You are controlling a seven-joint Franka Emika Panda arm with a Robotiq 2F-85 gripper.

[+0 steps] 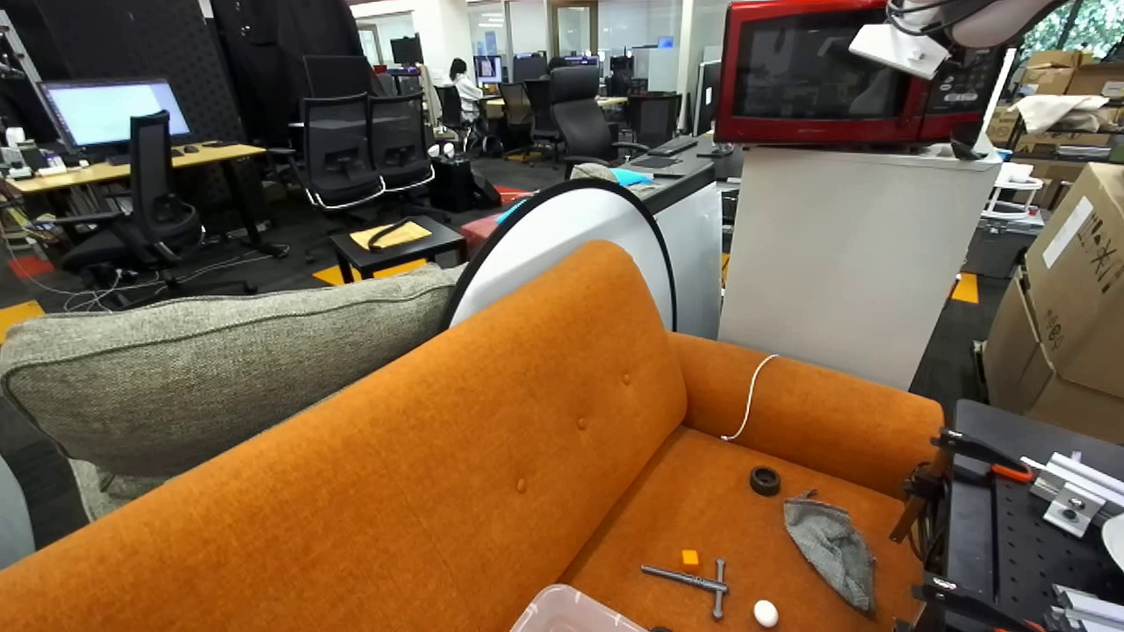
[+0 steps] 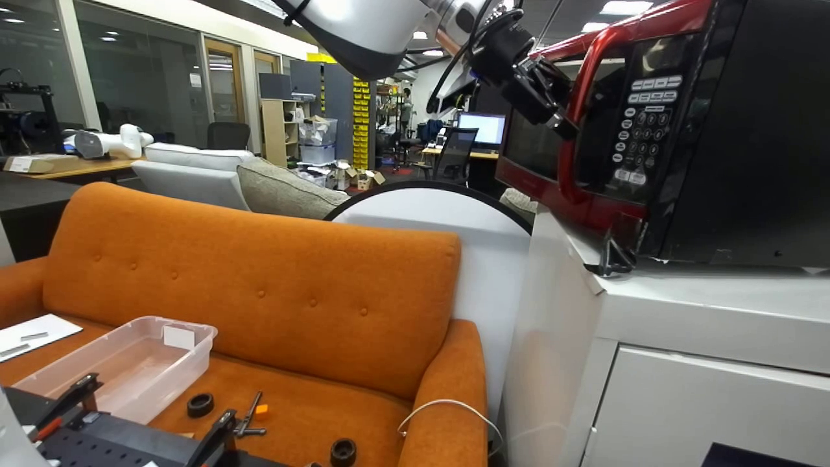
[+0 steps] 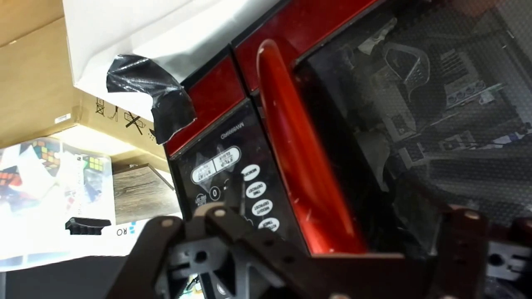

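The red microwave (image 1: 817, 74) sits on a white cabinet, its door shut. Its curved red handle (image 3: 304, 154) runs between the parted fingers of my gripper in the wrist view, with space on either side. Seen in exterior view 2, the gripper (image 2: 561, 124) is at the upper part of the handle (image 2: 574, 155), in front of the door; whether a finger touches it I cannot tell. Exterior view 1 has only the arm's white mount (image 1: 901, 49) before the microwave, the fingers not being distinguishable there.
Black tape (image 3: 149, 87) sticks at the microwave's lower corner. The control panel (image 2: 646, 128) lies right beside the handle. Below stands the white cabinet (image 1: 843, 253), next to an orange sofa (image 1: 506, 411) with a clear bin (image 2: 148, 362) and small items. Cardboard boxes (image 1: 1085, 284) stand at the right.
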